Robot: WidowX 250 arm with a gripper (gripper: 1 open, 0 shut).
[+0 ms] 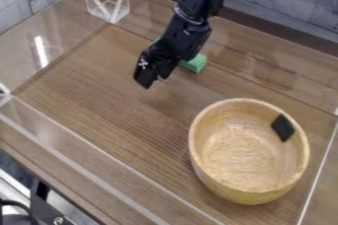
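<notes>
My black gripper (156, 70) hangs over the middle-left of the wooden tabletop, its arm reaching from the top back. It is open, as far as its dark fingers show. Behind it and to its right lies a green object (195, 62), partly covered by the arm.
A large round wooden bowl (248, 175) with a black patch on its rim fills the front right. A clear plastic V-shaped holder (107, 5) stands at the back left. The left and front-middle of the table (106, 120) are clear.
</notes>
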